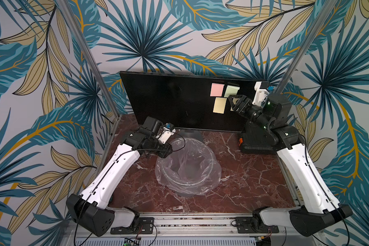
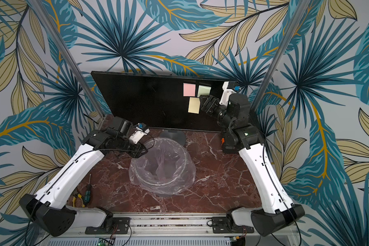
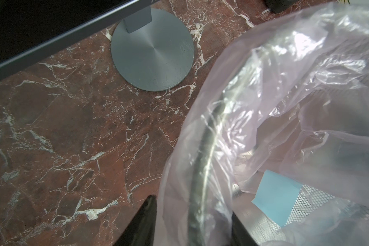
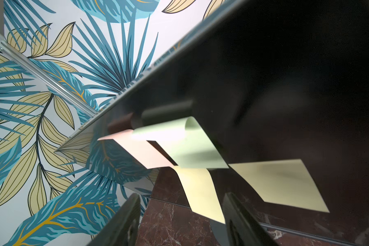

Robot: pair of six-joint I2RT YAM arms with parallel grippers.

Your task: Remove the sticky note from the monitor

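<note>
The monitor (image 1: 168, 102) carries a pink note (image 1: 216, 89), a green note (image 1: 231, 91), a yellow note (image 1: 219, 105) and, in the right wrist view, another pale yellow note (image 4: 280, 184). My right gripper is open in front of these notes, nothing between its fingers. My left gripper is low at the left rim of a bin with a plastic liner (image 3: 315, 32), fingers apart on either side of the rim; whether they touch it is unclear. A blue square note (image 3: 276, 196) lies inside the bin.
The monitor's round stand (image 3: 151, 53) sits behind the bin. A dark object with orange (image 1: 254, 145) is below the monitor's right end. Pliers and a screwdriver (image 2: 87, 194) lie front left. The marble table (image 1: 250, 180) is clear at the front right.
</note>
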